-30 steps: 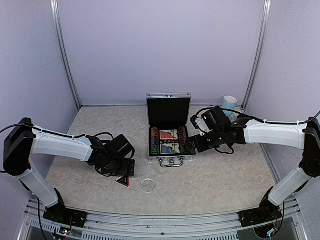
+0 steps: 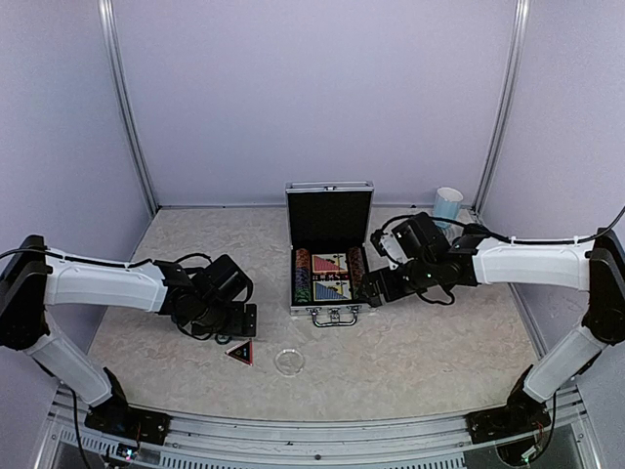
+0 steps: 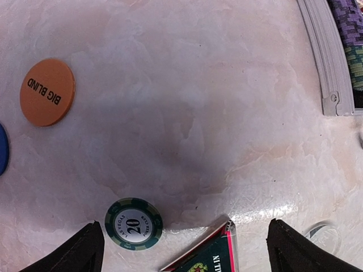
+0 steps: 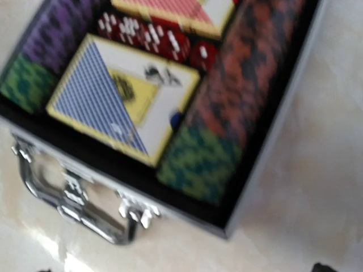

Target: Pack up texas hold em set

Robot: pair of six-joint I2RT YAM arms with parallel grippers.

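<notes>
An open silver poker case [image 2: 330, 311] stands mid-table, holding chip rows, two card decks [image 4: 122, 102] and red dice [image 4: 153, 35]. My left gripper hangs open over loose pieces left of the case: an orange BIG BLIND button [image 3: 47, 92], a blue disc [image 3: 3, 147] at the view's edge, a green 20 chip [image 3: 134, 224] and a triangular ALL IN marker [image 3: 210, 255]. A clear round disc [image 2: 289, 362] lies in front of the case. My right gripper [image 2: 379, 288] is open at the case's right side; its wrist view is blurred.
A pale blue cylindrical container [image 2: 447, 203] stands at the back right, behind the right arm. The front right of the table [image 2: 439, 362] is clear. Walls enclose the back and sides.
My left gripper has moved slightly left and back, away from the triangular marker. The right arm and the case look unchanged.
</notes>
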